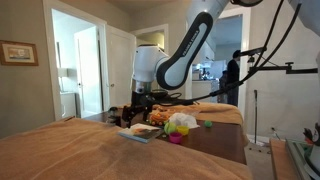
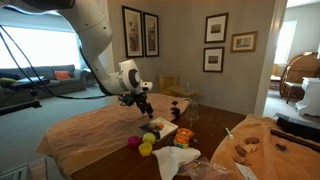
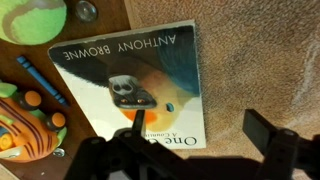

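Note:
A picture book [image 3: 182, 80] with a gorilla and an orange shape on its cover lies flat in the wrist view, on a brown surface; it also shows as a pale flat shape [image 1: 140, 131] near the table's near edge, beside the tan cloth, in the first exterior view. My gripper is open, its dark fingers parted over the book's right edge and the tan cloth beside it, with nothing held between them. In the first exterior view the gripper [image 1: 136, 108] hangs just above the book. The second exterior view shows it over the same table spot [image 2: 138, 100].
Left of the book lie a tennis ball [image 3: 33, 18], a blue crayon [image 3: 42, 80] and an orange toy car [image 3: 28, 130]. Colored cups [image 2: 140, 146] and a white cloth [image 2: 175, 160] sit close by. Bare tan cloth [image 3: 255, 60] spreads to the book's right.

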